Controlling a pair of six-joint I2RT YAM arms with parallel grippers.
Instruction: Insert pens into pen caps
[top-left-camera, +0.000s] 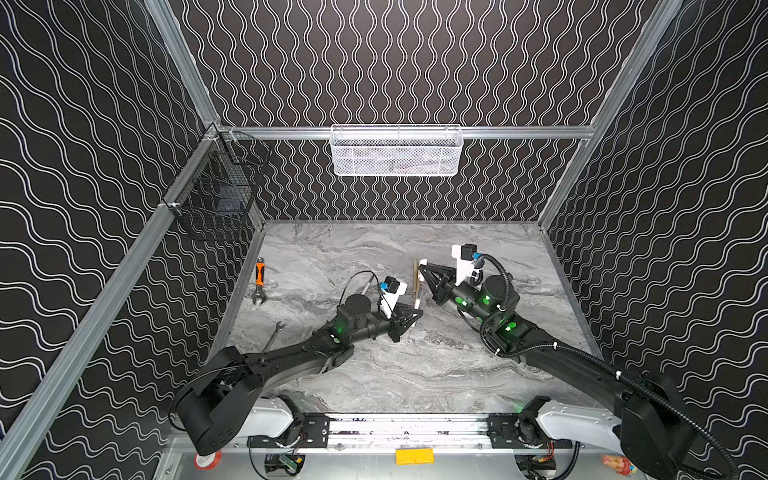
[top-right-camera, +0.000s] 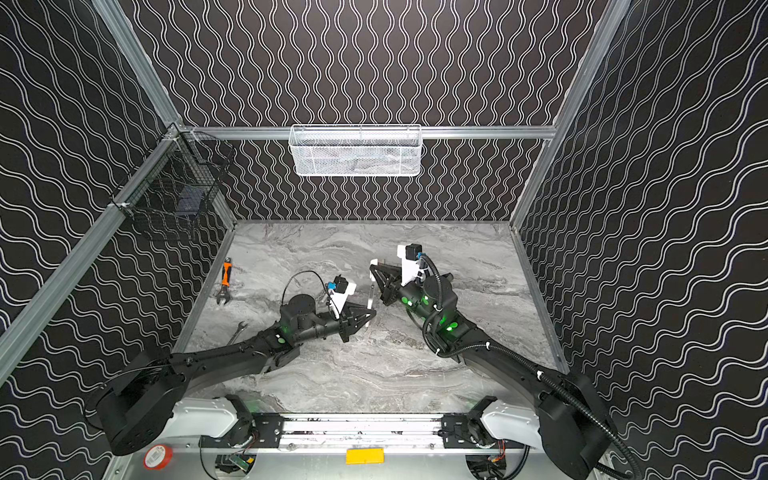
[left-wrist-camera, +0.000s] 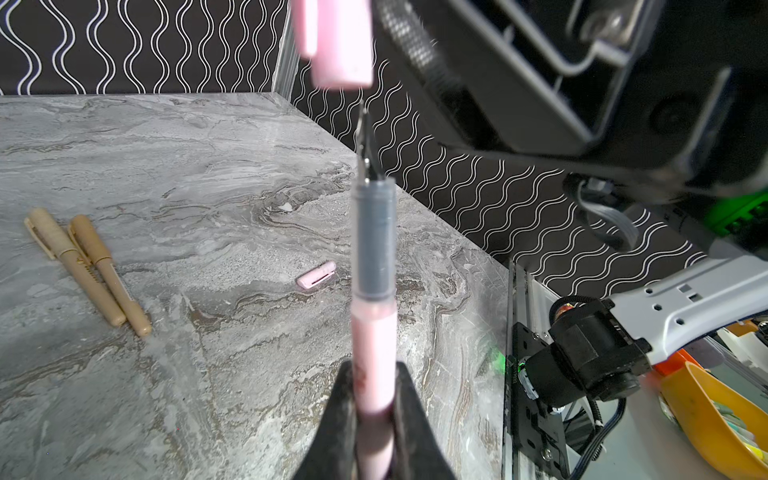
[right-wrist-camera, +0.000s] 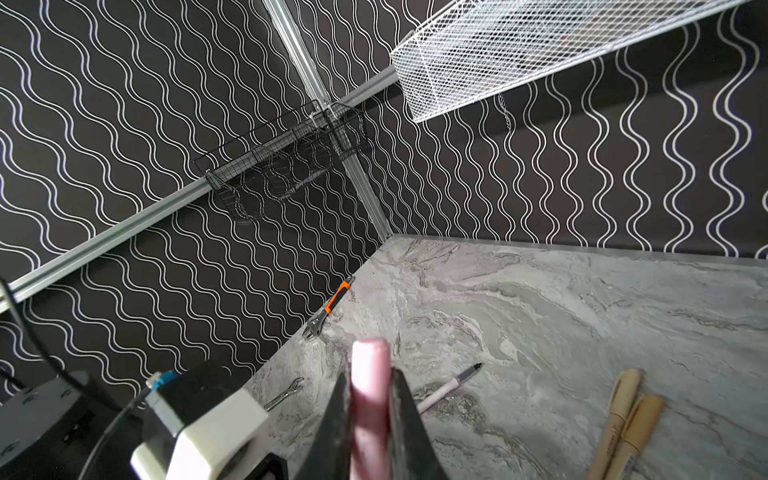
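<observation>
In the left wrist view a pink pen stands upright, nib upward, with my left gripper shut on its lower body. Just above the nib hangs a pink cap, a little left of the pen's line; they look apart. My right gripper is shut on that cap, whose rounded end points up in the right wrist view. Another pink pen lies uncapped on the table, its dark tip bare. A loose pink cap rests on the tabletop too. Two beige pens lie side by side, capped.
An orange-handled adjustable wrench and a small spanner lie at the table's left side. A white mesh basket hangs on the back wall, a black wire basket on the left. The table's back right is clear.
</observation>
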